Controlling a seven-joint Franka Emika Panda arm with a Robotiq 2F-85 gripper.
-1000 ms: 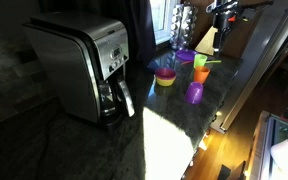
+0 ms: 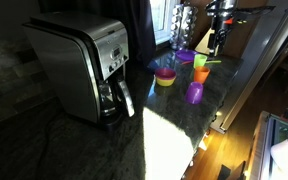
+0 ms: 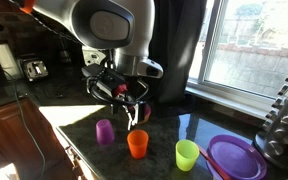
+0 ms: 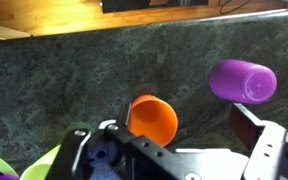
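Observation:
Three cups stand mouth-down or mouth-up on the dark counter; which way is hard to tell for some. The orange cup (image 3: 138, 144) is in the middle, with the purple cup (image 3: 105, 132) on one side and the yellow-green cup (image 3: 187, 155) on the other. Above them hangs my gripper (image 2: 217, 47), apart from every cup. In the wrist view its fingers are spread wide and open, nothing held, with the orange cup (image 4: 152, 118) showing between them and the purple cup (image 4: 242, 82) beyond the right finger.
A purple plate (image 3: 246, 160) with utensils lies by the window. Stacked colored bowls (image 2: 165, 76) sit between the cups and the coffee maker (image 2: 96, 70). A spice rack (image 3: 280, 125) stands past the plate. Bare counter (image 4: 59, 75) runs along the near edge.
The arm and gripper have shifted slightly in exterior view 1. The cups, bowls and plate have stayed where they were.

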